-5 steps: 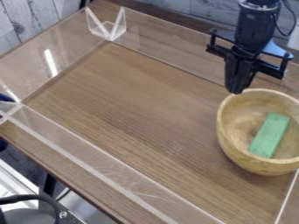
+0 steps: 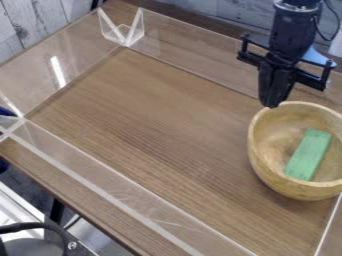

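The black gripper (image 2: 274, 98) is at the upper right, pointing down just above the back-left rim of a round wooden bowl (image 2: 274, 170). Its tip looks shut, with nothing visible between the fingers. A green rectangular block (image 2: 307, 155) lies inside the bowl, in front of and to the right of the gripper.
The wooden tray floor (image 2: 140, 130) is clear to the left and front of the bowl, bounded by transparent walls. Dark equipment (image 2: 34, 240) sits outside at the bottom left.
The gripper has shifted very slightly to the right over the last moment. The bowl and green block appear unmoved.
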